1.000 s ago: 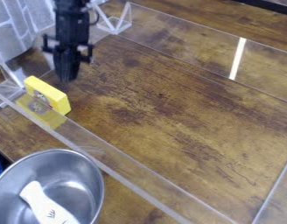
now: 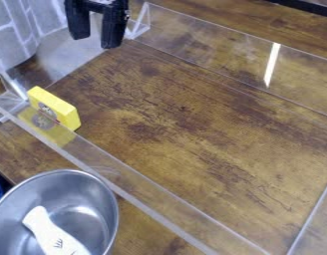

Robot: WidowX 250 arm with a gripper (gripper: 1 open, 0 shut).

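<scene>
My black gripper (image 2: 97, 30) is at the top left edge of the view, its two fingers pointing down and apart, open with nothing visible between them. Below it and a little left, a yellow box (image 2: 55, 109) stands beside the clear plastic wall at the left side of the wooden surface. A steel bowl (image 2: 93, 224) at the bottom left holds a white object (image 2: 52, 233), lying tilted inside it.
Clear plastic barriers (image 2: 166, 199) edge the work area along the left, back and right. The middle of the wood is bare. A dark blue object is cut off at the left edge, and pale grey material fills the top left corner.
My gripper has risen from just above the yellow box toward the top edge of the view. The box and bowl look unchanged.
</scene>
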